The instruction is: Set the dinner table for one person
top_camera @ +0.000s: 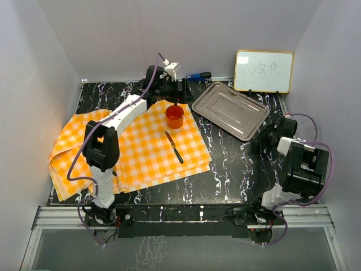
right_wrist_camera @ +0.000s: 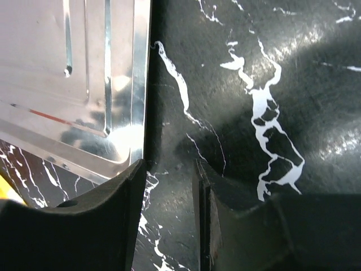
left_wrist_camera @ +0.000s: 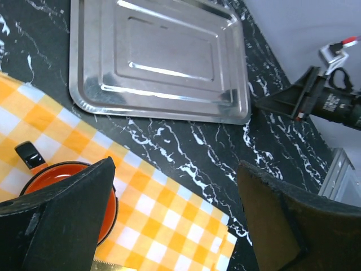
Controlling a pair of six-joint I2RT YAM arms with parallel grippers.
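A steel tray [top_camera: 230, 110] lies at the back right of the table [top_camera: 223, 175]. Low beside its right rim, my right gripper is part open, with only dark marble between its fingers. An orange checked cloth [top_camera: 152, 152] covers the middle and left, bearing a red mug [top_camera: 175, 117] and a knife [top_camera: 174, 146]. Over the mug my left gripper is open and holds nothing.
A whiteboard [top_camera: 263, 71] stands at the back right and a blue object [top_camera: 197, 76] lies along the back wall. Bare table shows front right. Walls bound the back and sides.
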